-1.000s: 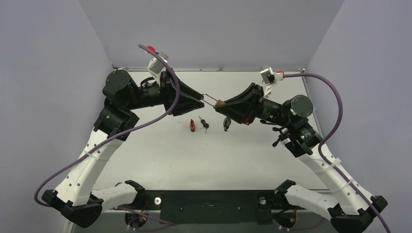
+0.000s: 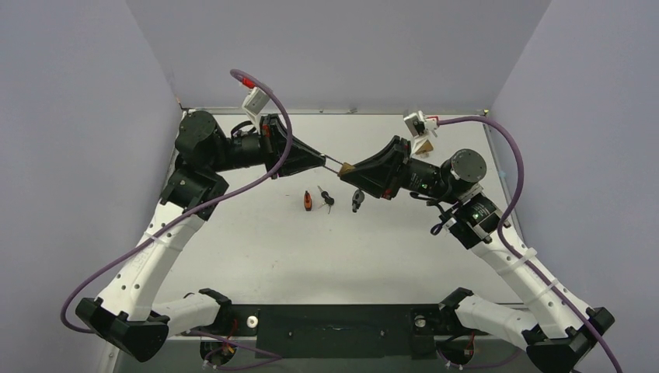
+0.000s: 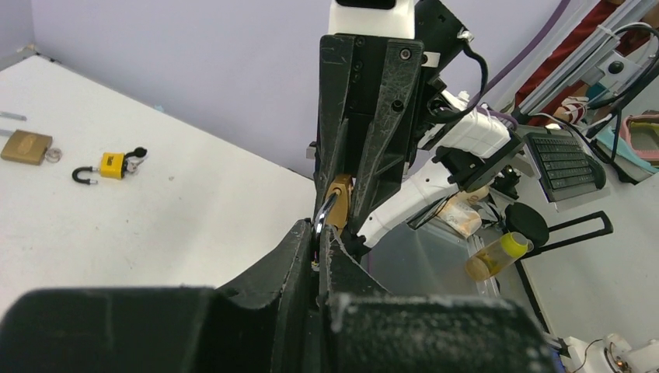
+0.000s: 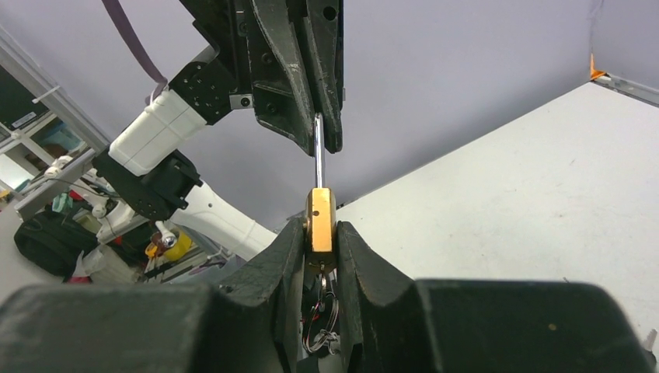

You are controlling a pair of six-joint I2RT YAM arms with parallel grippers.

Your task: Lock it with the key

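Note:
A brass padlock [image 4: 322, 221] is held in the air between my two grippers. Its body sits in my right gripper, which is shut on it. The long silver shackle [image 4: 319, 151] sticks out toward my left gripper, whose fingers have closed on the shackle. Below the padlock in the right wrist view hangs a small ring [image 4: 324, 318] with something thin on it, partly hidden by the fingers. Whether a key sits in the lock cannot be told. In the top view the shackle's two legs [image 2: 332, 160] span the short gap between the grippers.
On the white table [image 2: 256, 256] lie an orange-and-black item [image 2: 308, 201], a dark bunch of keys [image 2: 326, 199] and a dark grey item [image 2: 358, 200]. A second brass padlock [image 3: 26, 147] and a yellow open padlock [image 3: 113, 165] rest farther off. The table's front is clear.
My left gripper's fingers, apart on either side of the shackle before, have come together on it. Both arms have shifted slightly. The right gripper still grips the padlock body.

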